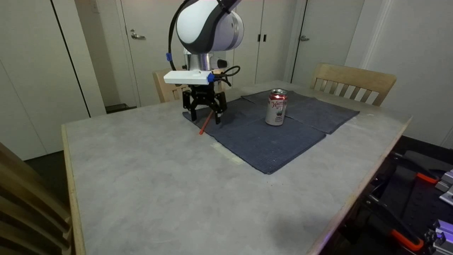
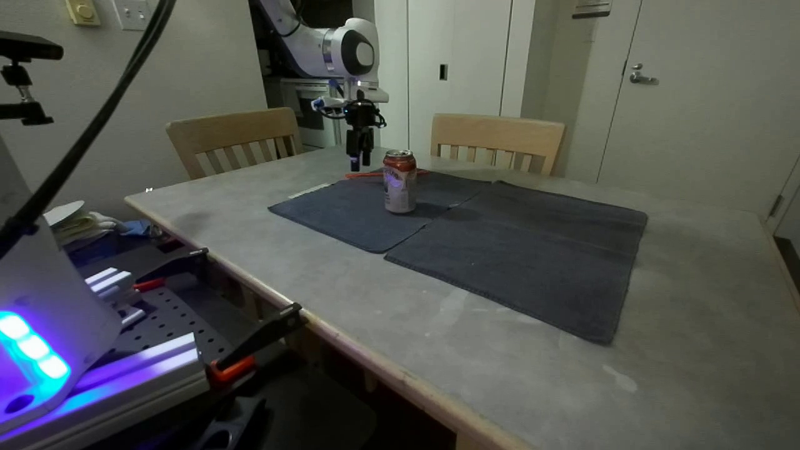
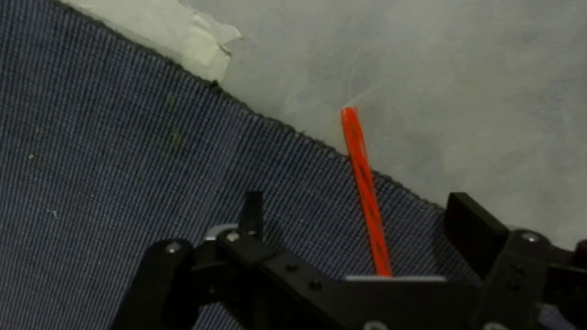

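Note:
A thin red straw (image 3: 367,192) lies across the edge of the dark blue cloth (image 3: 137,181), one end sticking out over the bare table. In the wrist view it runs between the spread fingers of my gripper, touching neither in that view; its lower end is hidden behind the gripper body. Exterior view 1 has the gripper (image 1: 206,119) open above the straw (image 1: 206,123). A red and white drink can (image 1: 276,108) stands upright on the cloth, to the right of the gripper there. From the other side, the can (image 2: 399,182) stands in front of part of the straw.
Much of the grey table (image 1: 170,182) is bare. Pale tape (image 3: 165,33) sticks to the table beside the cloth edge. Wooden chairs, such as one at the back right (image 1: 354,81), stand around the table. A second cloth (image 2: 525,255) lies flat beside the first.

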